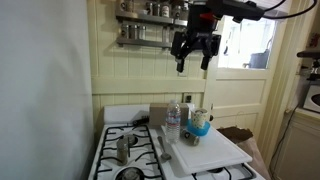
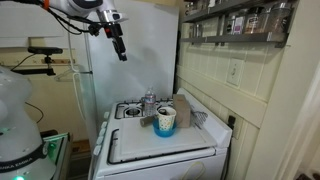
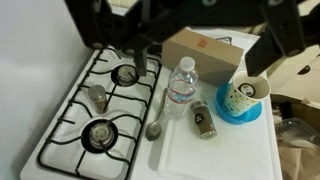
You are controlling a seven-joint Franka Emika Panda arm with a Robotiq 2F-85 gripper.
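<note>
My gripper (image 1: 192,65) hangs high above the stove, open, with nothing between its fingers. Below it in the wrist view stands a clear water bottle (image 3: 182,82) with a white cap. A patterned cup (image 3: 243,95) sits in a blue bowl (image 3: 236,116), and a small dark object shows inside the cup. Between bottle and bowl is a small jar (image 3: 202,120) with dark contents, apparently lying on its side. A metal spoon (image 3: 154,130) rests left of the bottle. Another small jar (image 3: 98,97) lies on the stove grates.
A white work surface (image 3: 225,160) borders the gas burners (image 3: 100,134). Behind the bottle is a brown cardboard box (image 3: 203,55). Shelves of jars (image 2: 250,20) are fixed to the wall. The front of the white surface is clear.
</note>
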